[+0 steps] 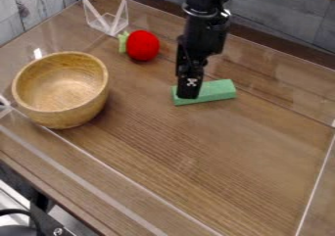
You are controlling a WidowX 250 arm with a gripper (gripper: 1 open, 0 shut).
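My black gripper (189,84) points down near the middle of the table, just above and at the left end of a green rectangular block (213,92). Its fingers are dark and small in this view, so I cannot tell how far apart they are.
A yellow-tan bowl (61,90) sits at the left. A red round object (143,46) with something green beside it lies behind, near a white wire-like item (106,15). The wooden table (210,171) is clear at the front and right.
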